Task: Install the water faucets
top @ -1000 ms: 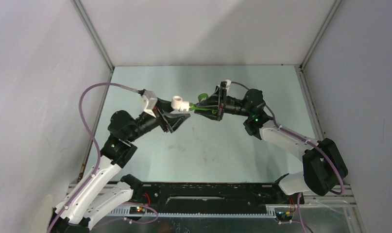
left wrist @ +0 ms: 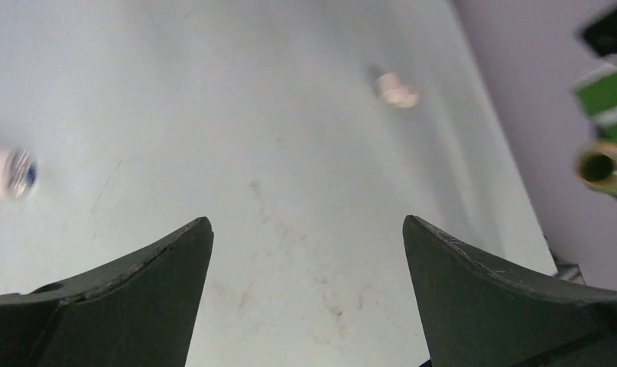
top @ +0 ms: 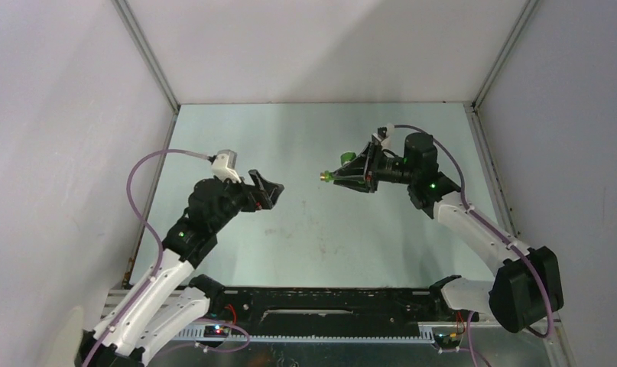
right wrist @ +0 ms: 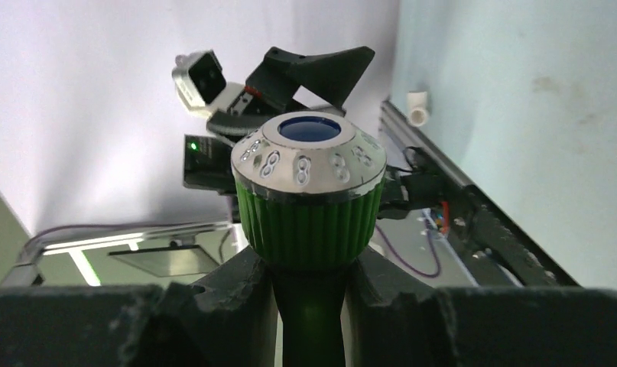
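A green faucet (top: 326, 176) with a brass-threaded end points left from my right gripper (top: 342, 177), which is shut on it above the table. Its silver knob cap (right wrist: 313, 149) with a blue top faces the right wrist camera. My left gripper (top: 267, 183) stands open to the left of the faucet, with a gap between them. Nothing lies between its fingers. A white pipe fitting (right wrist: 418, 108) rests on the table in the right wrist view. The left wrist view shows a blurred whitish piece (left wrist: 397, 90); no loose fitting shows in the top view.
At the left wrist view's edge is a blurred pale piece with a metallic, blue-marked end (left wrist: 11, 174). The pale table (top: 305, 252) is bare at front centre, with faint stains. Walls rise at the back and sides; a dark rail (top: 313, 302) runs along the front.
A white fitting at the faucet's brass end left it and is out of sight in the top view. The right gripper moved right with the faucet; the left one drew back left.
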